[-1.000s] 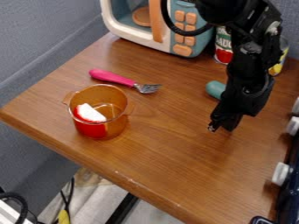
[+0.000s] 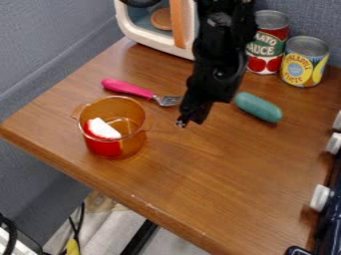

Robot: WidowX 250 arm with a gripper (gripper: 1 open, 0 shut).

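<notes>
My black gripper (image 2: 190, 114) hangs over the middle of the wooden table, right of the orange pot (image 2: 115, 141) and just left of a teal cylindrical object (image 2: 258, 108). Whether its fingers are open or shut is not clear. The pot holds a white item (image 2: 103, 129). A fork (image 2: 139, 91) with a pink handle lies behind the pot, its tines left of the gripper.
Two cans, one red (image 2: 265, 54) and one yellow (image 2: 302, 69), stand at the back right beside a toy microwave (image 2: 152, 26). A dark appliance (image 2: 325, 214) lines the right edge. The front middle of the table is clear.
My gripper has moved left and toward the back of the table, uncovering the teal object and the cans. The pot and fork are unchanged.
</notes>
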